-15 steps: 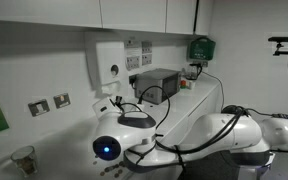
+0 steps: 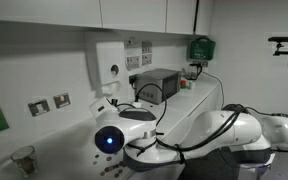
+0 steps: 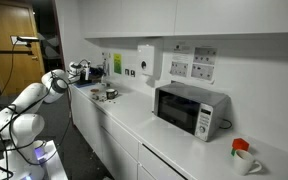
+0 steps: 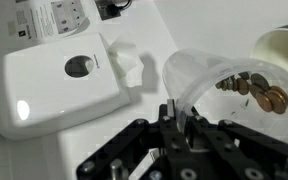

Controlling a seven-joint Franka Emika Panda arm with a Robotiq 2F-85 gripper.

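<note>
In the wrist view, my gripper is shut on the near wall of a clear cup (image 4: 214,68). Several round brown pieces (image 4: 274,98), perhaps coins, show inside the cup. From exterior view 1, dark pieces (image 2: 111,170) show below my arm's wrist (image 2: 109,140), whose body hides most of the gripper there. Whether the cup touches the counter is hard to tell.
A white wall dispenser (image 4: 54,85) with paper hanging out (image 4: 127,65) is close on the left in the wrist view. Beyond the cup is a whitish container (image 4: 282,50). Another clear container (image 2: 25,160) stands at left. A microwave (image 3: 191,110) sits along the counter.
The dark pieces beneath it have shifted a little. The surrounding objects have stayed put.
</note>
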